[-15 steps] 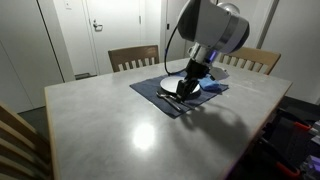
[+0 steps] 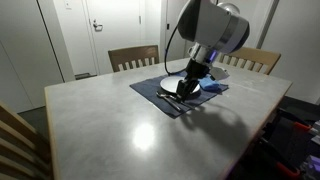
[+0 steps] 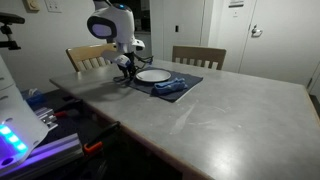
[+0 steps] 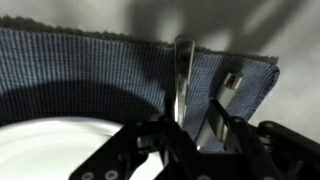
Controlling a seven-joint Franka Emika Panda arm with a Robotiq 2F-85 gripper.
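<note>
In the wrist view, two slim silver utensils lie across the dark blue placemat (image 4: pixel 70 75). One utensil (image 4: pixel 182 72) lies nearer the plate; the other utensil (image 4: pixel 229 92) runs slantwise down between the dark fingers. My gripper is shut on this second one, low over the mat, though the contact itself is partly hidden. A white plate (image 4: pixel 60 150) fills the lower left of that view. In exterior view 1 the gripper (image 2: pixel 184 94) is down at the plate's near side, where the utensils (image 2: pixel 172 102) show small.
A folded blue cloth (image 3: pixel 168 86) lies beside the plate (image 3: pixel 152 75) on the mat. Much of the grey table (image 2: pixel 100 120) is bare. Wooden chairs (image 2: pixel 133 58) stand around it, all empty.
</note>
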